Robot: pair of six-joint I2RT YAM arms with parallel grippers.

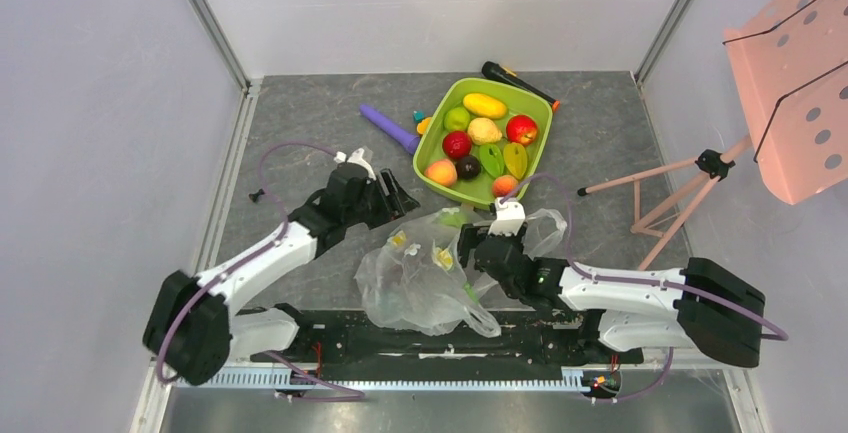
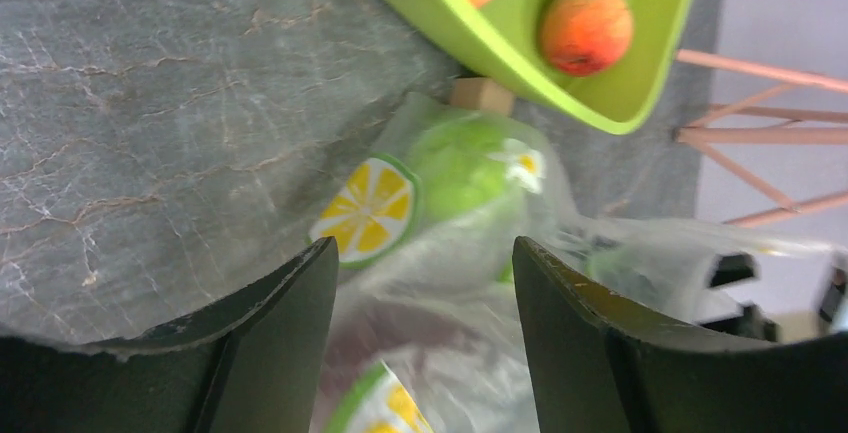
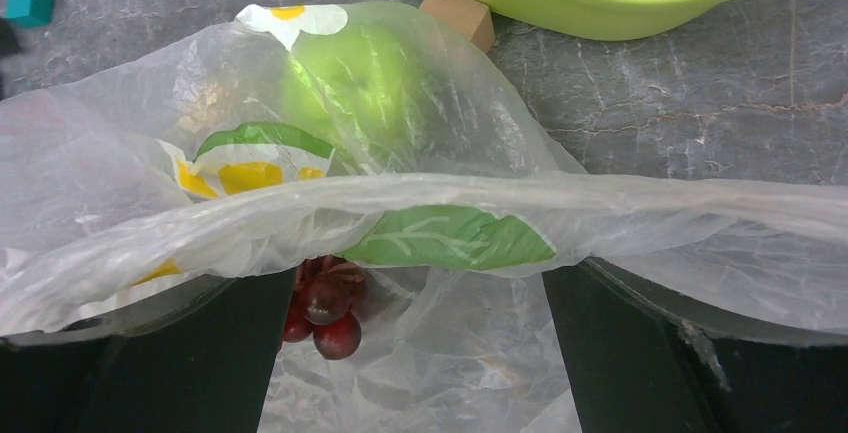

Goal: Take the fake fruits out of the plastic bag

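Observation:
The clear plastic bag with printed fruit patterns lies crumpled at the front middle of the table. Through its film a green round fruit shows near the far end, and dark red grapes show between the fingers in the right wrist view. My right gripper is open at the bag, with a fold of film stretched across in front of its fingers. My left gripper stands open beyond the bag's left side; its fingers are wide apart, with the bag seen below and past them.
A green basin of several fake fruits stands behind the bag. A small wooden block sits between them. Nearby lie a purple stick and a black-handled tool. The table's left rear is clear.

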